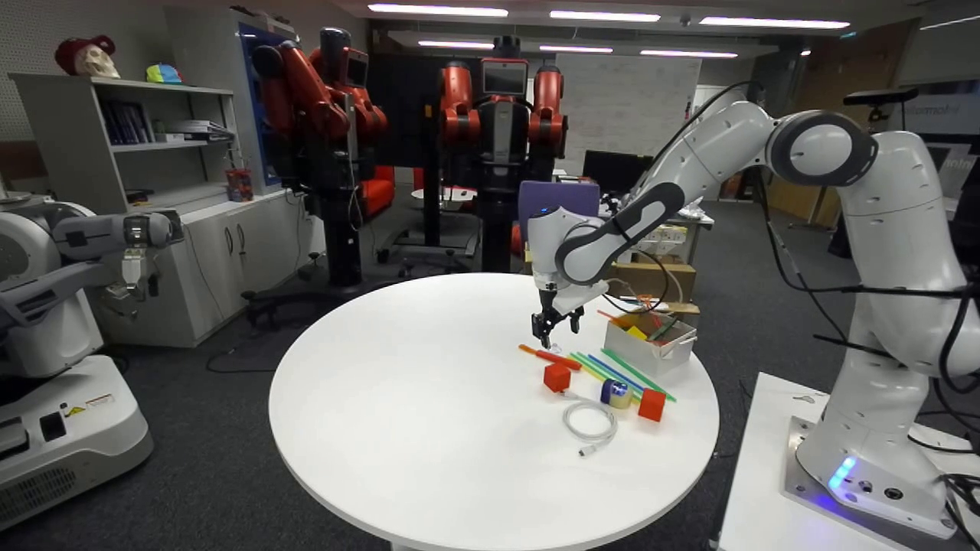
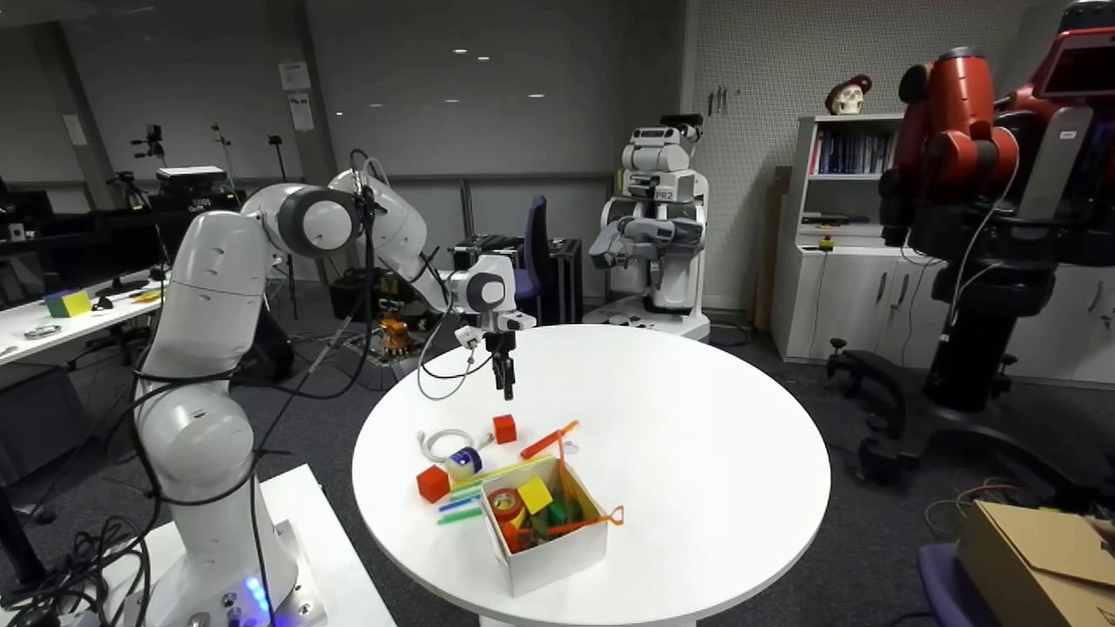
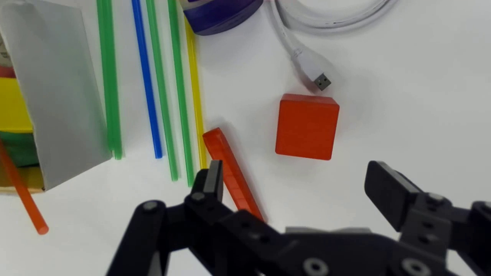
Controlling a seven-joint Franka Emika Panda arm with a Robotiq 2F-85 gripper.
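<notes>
My gripper point(image 1: 556, 330) hangs above the round white table, fingers apart and nothing between its fingers. In the wrist view a red cube point(image 3: 306, 128) lies ahead of the gap, closer to the left-right middle than to either finger. An orange-red stick point(image 3: 232, 172) lies at a slant, partly hidden behind the left finger. Green, blue and yellow straws point(image 3: 146, 78) lie side by side to the left. A white USB cable point(image 3: 310, 66) ends just beyond the cube. The blue-lidded jar point(image 2: 464, 463) and a second red cube point(image 2: 433, 484) sit near the table's edge.
An open white box point(image 2: 559, 565) holding a yellow block point(image 2: 535, 495), tape and other items stands beside the straws, with orange sticks jutting over its rim. Much of the round table point(image 1: 395, 404) is bare on the side away from the arm's base.
</notes>
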